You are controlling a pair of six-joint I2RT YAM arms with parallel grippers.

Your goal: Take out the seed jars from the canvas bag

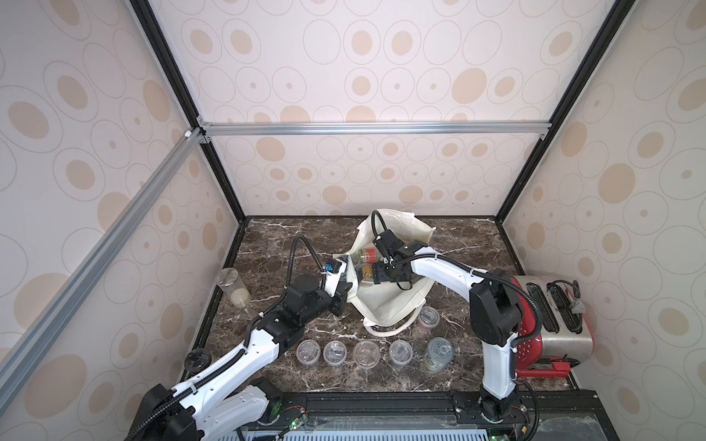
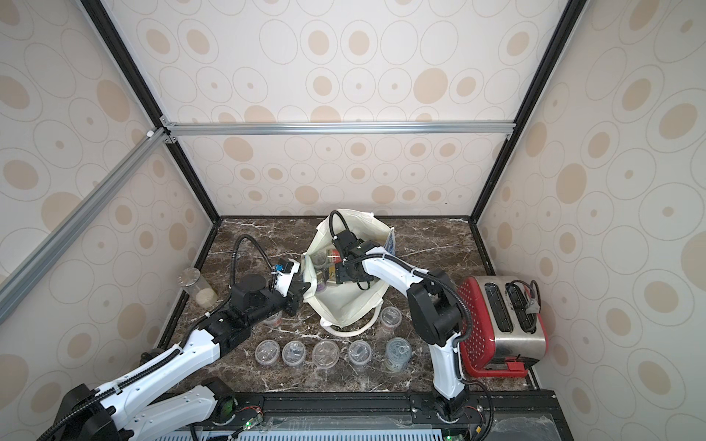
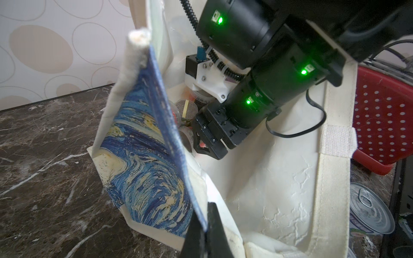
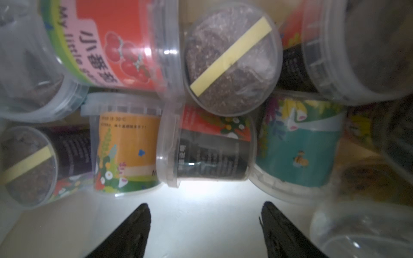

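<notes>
The canvas bag (image 1: 389, 301) stands tilted open at the table's middle. My left gripper is shut on its near-left rim, which shows blue painted fabric. My right gripper is inside the bag, fingers parted with bare liner between them, just short of a pile of seed jars: a red tomato-label jar (image 4: 111, 47), an orange-label jar (image 4: 127, 150), a black-label jar (image 4: 210, 150), a teal jar (image 4: 296, 146) and several others.
Several clear-lidded containers (image 1: 366, 354) line the front of the table, another (image 1: 428, 316) beside the bag. A tall container (image 1: 234, 286) is at left, a red toaster (image 2: 500, 323) at right. The back corners are clear.
</notes>
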